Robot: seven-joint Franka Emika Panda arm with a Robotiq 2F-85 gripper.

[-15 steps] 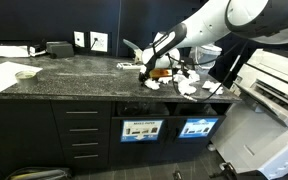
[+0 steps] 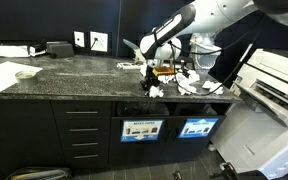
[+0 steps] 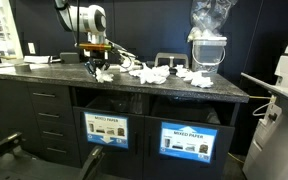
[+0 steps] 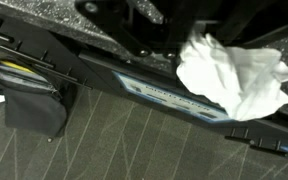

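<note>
A crumpled white paper (image 4: 234,78) sits at the gripper's fingers in the wrist view, standing out past the counter's front edge. My gripper (image 2: 152,87) is shut on that paper, close to the front edge of the dark counter (image 2: 84,86). In exterior view 2 the held paper (image 3: 104,75) shows pale below the dark fingers. The exact grip is hard to make out, as the fingers are dark and partly cut off in the wrist view.
More crumpled white papers (image 3: 154,75) lie on the counter, with a clear bin (image 3: 209,50) behind. Open slots in the cabinet front sit above blue signs (image 3: 107,128). A dark bag (image 4: 32,105) rests on the carpet. The counter's left side holds a white sheet, a small bowl, a dark case and a long object.
The gripper and the paper have shifted slightly toward the counter's front edge and a little right. Other papers look unmoved.
</note>
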